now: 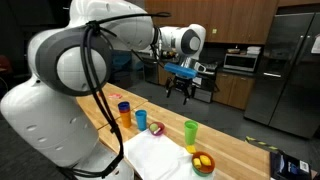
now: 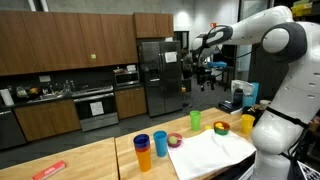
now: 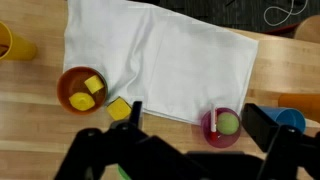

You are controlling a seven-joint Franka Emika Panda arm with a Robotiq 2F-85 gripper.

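My gripper is open above the table, its black fingers spread wide with nothing between them. In exterior view 1 the gripper [image 1: 181,94] hangs well above the tabletop. Below it lies a white cloth [image 3: 170,62]. To one side of the cloth sits a red bowl [image 3: 67,99] with yellow blocks inside, and another yellow block [image 3: 119,108] lies beside it. Near the opposite finger is a pink bowl [image 3: 211,137] holding a round green thing and a pale stick-like piece. A green cup [image 1: 191,132] stands on the table.
Blue [image 1: 141,120] and orange [image 1: 125,118] cups stand beyond the pink bowl. A yellow cup [image 3: 14,46] stands past the red bowl. Dark boxed items [image 1: 290,166] lie at the table's right edge. Bare wood [image 1: 235,153] is clear there.
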